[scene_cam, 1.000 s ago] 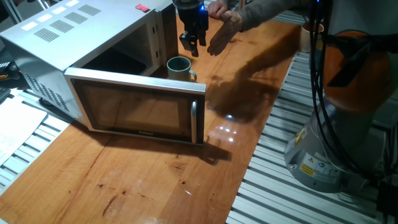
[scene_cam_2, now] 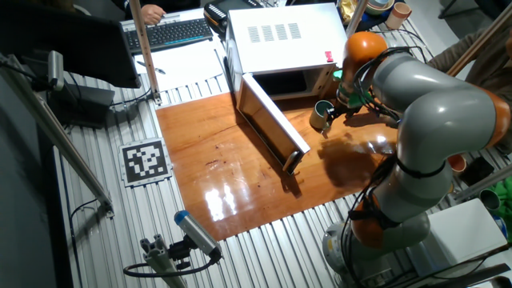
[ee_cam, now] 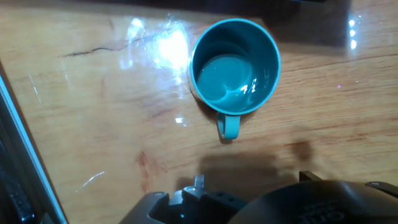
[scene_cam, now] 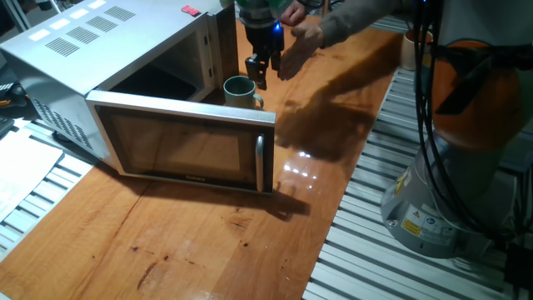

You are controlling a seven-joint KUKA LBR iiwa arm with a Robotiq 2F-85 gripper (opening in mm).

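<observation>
A green mug (scene_cam: pixel 240 92) stands upright on the wooden table beside the open microwave, behind its door. From above, in the wrist view, the mug (ee_cam: pixel 235 67) looks empty and its handle points towards my gripper. The two fingertips are well apart with nothing between them. In exterior view 1 the gripper (scene_cam: pixel 263 73) hangs just above and behind the mug, not touching it. The arm partly covers the gripper in exterior view 2, where the mug (scene_cam_2: pixel 322 114) shows close by.
The microwave (scene_cam: pixel 92 42) has its door (scene_cam: pixel 183 146) swung wide over the table. A person's hand (scene_cam: pixel 301 52) is right beside my gripper. The table's front part (scene_cam: pixel 191 242) is clear. A pink item (scene_cam: pixel 191 11) lies on top of the microwave.
My gripper has come slightly lower and a little to the right, and its wrist has turned somewhat. The person's hands stay near it. The mug and the microwave door have not moved.
</observation>
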